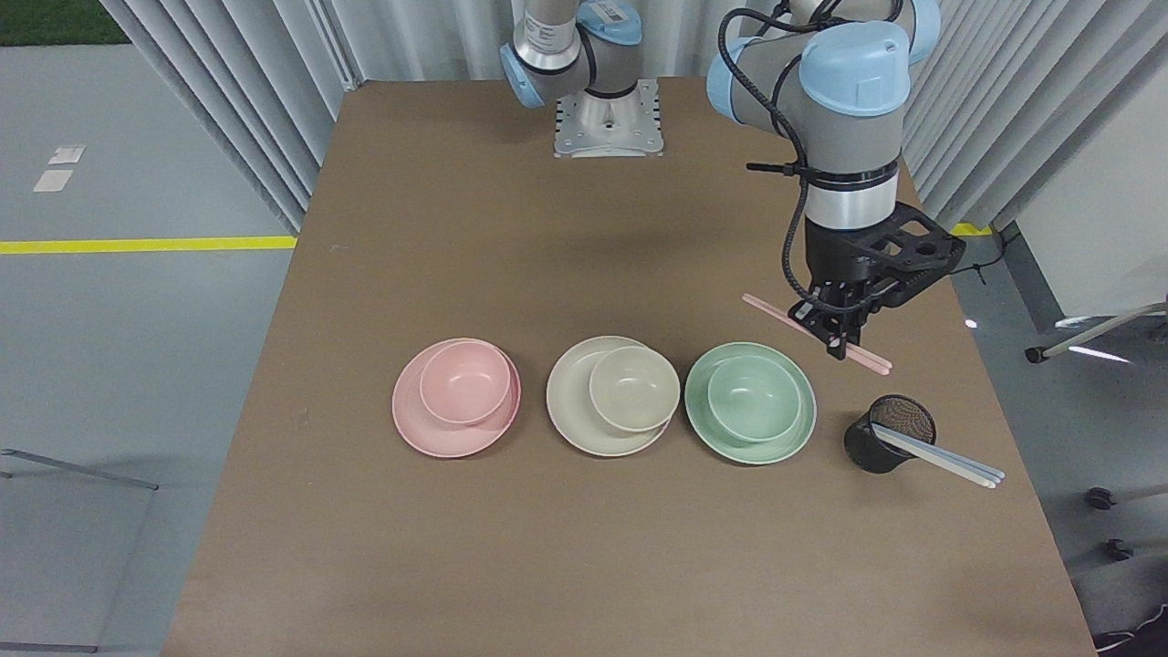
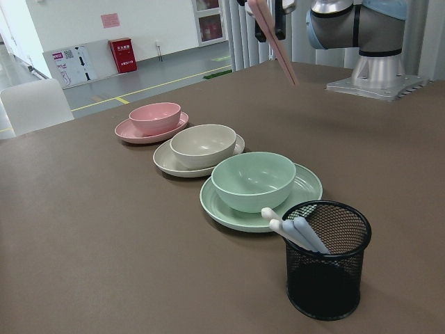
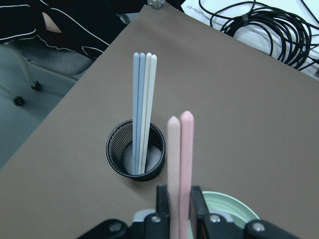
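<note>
My gripper is shut on a pair of pink chopsticks (image 3: 186, 154), held above the table's right part, behind and beside the green bowl (image 1: 755, 398) on its green plate. A black mesh cup (image 1: 865, 447) (image 2: 324, 285) stands right of that plate, holding light blue and white chopsticks (image 3: 140, 99). To the left, a cream bowl (image 1: 634, 387) and a pink bowl (image 1: 464, 381) each rest on a matching plate.
My robot arm base (image 1: 608, 126) stands at the back edge of the table (image 1: 613, 547). The front of the table is bare. Coiled black cables (image 3: 269, 25) lie beyond the table edge.
</note>
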